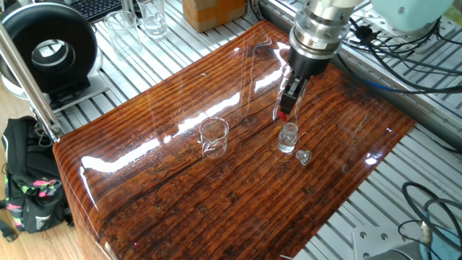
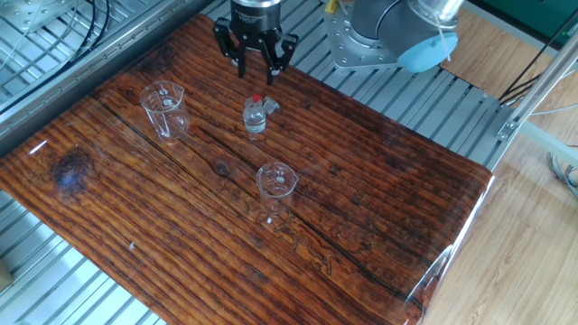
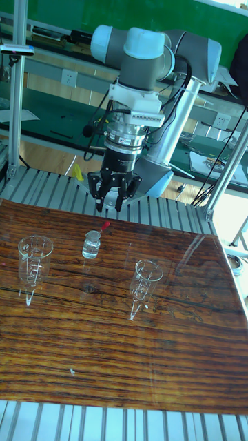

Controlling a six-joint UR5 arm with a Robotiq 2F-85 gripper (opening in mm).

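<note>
My gripper [image 2: 258, 74] hangs over the table's robot-side edge, its two black fingers spread apart, and no object shows between them. Near it a small clear glass bottle [image 2: 255, 117] stands upright with some clear liquid inside. A thin red piece [image 3: 105, 224] shows at the bottle's mouth; whether it touches the bottle I cannot tell. Beside the bottle lies a small glass stopper [image 1: 304, 156]. One clear beaker [image 2: 275, 181] stands toward the middle of the table, and another beaker [image 2: 165, 110] stands on the bottle's other side. In exterior view 1 my gripper partly covers the second beaker.
The glossy brown wooden table [image 1: 173, 195] has wide bare areas around the glassware. Off the table, more glassware [image 1: 123, 32] and a cardboard box [image 1: 213, 13] sit on the ribbed metal bench. Cables [image 1: 404, 68] run behind the arm.
</note>
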